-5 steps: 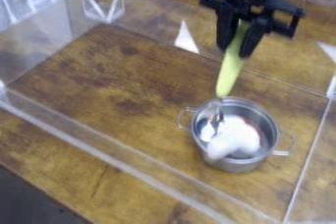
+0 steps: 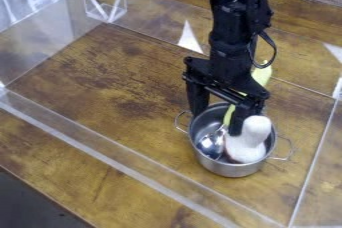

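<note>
A steel pot (image 2: 227, 163) with two side handles stands on the wooden surface at right of centre. In it are a white rounded object (image 2: 249, 142), a pale green handle partly hidden behind the gripper, and a shiny metal piece (image 2: 210, 142). My black gripper (image 2: 223, 110) is open, low over the pot, its fingers at and just above the rim. It hides part of what lies in the pot.
Clear plastic walls (image 2: 80, 129) border the work area along the front and sides, with small white triangles toward the back. The wooden surface (image 2: 100, 77) left of the pot is bare.
My gripper has come down toward the pot. The green-handled utensil, earlier raised upright above the pot, sits lower in it, and the white object stands more upright.
</note>
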